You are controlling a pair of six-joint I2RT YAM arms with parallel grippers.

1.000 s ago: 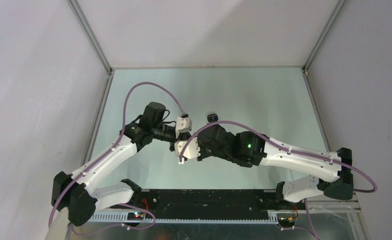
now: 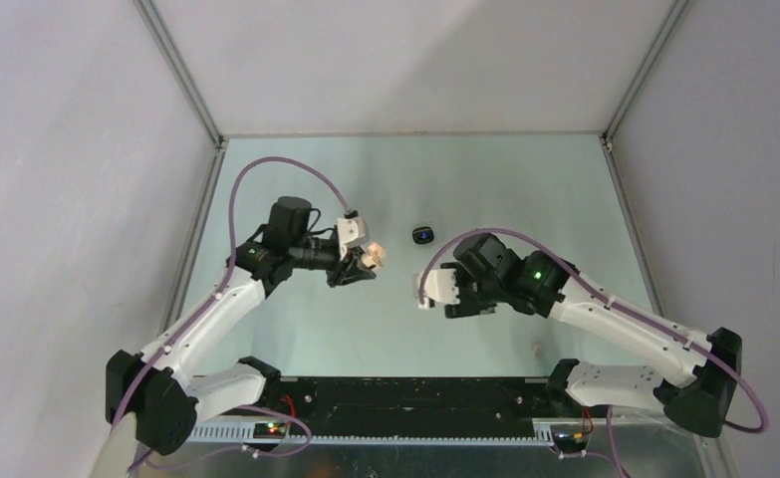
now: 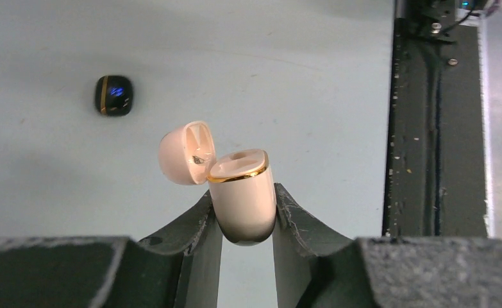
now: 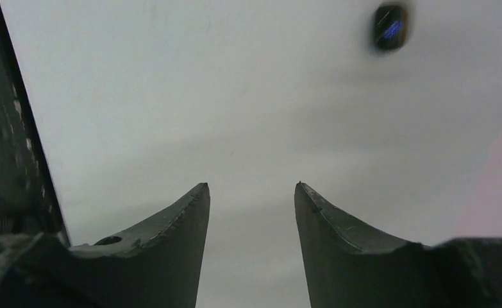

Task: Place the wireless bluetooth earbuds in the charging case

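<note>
A pale pink charging case (image 3: 243,199) with a gold rim is held upright in the left wrist view. My left gripper is shut on its lower body, one finger on each side. The hinged lid (image 3: 179,157) stands open to the left, and a hollow shows in the top of the body. In the right wrist view, my right gripper is open, with only bare table seen between its fingers. It is to the right of the case and apart from it. No earbud can be made out for certain.
A small black box (image 2: 422,235) with a blue light lies on the table (image 2: 525,179) behind and between the grippers. A faint pinkish blur (image 2: 537,349) shows near the front right; I cannot tell what it is. Most of the tabletop is clear.
The right gripper has moved right, away from the case; the left has shifted slightly left.
</note>
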